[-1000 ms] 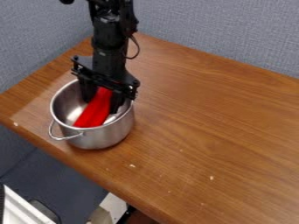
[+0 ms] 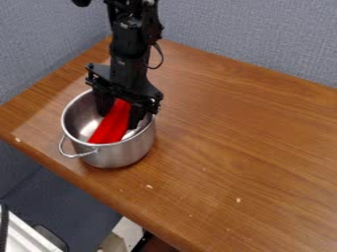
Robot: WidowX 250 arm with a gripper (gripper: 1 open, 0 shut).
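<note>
A steel pot (image 2: 120, 152) with a wire handle stands at the left part of the wooden table. Inside it lies a long red object (image 2: 110, 125), its upper end under my black gripper (image 2: 120, 101). The gripper reaches down into the back of the pot and appears shut on the red object, though its fingertips are hidden.
The wooden table top (image 2: 243, 128) is clear to the right. Grey padded walls (image 2: 263, 30) border the back and left. Beyond the table's left edge are a dark floor and some white items at the lower left.
My gripper, with the pot and red object, has shifted slightly to the right and a little toward the front.
</note>
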